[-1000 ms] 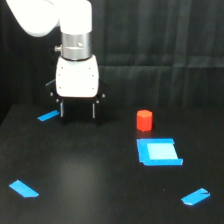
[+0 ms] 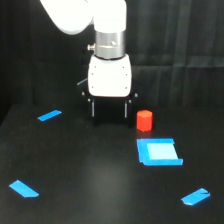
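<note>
My gripper (image 2: 110,103) hangs in the upper middle, pointing down, with its two dark fingers apart and nothing visible between them. To its right a red block (image 2: 144,120) stands on the dark table (image 2: 90,160). In front of the block lies a blue-bordered square (image 2: 142,148) with a pale centre, apart from the block.
Short blue tape strips lie at the left (image 2: 50,114), front left (image 2: 23,188) and front right (image 2: 196,196). The middle and front of the table are otherwise clear. A dark curtain (image 2: 180,50) hangs behind.
My gripper has moved right, toward the red block. The block and the blue square have not visibly moved.
</note>
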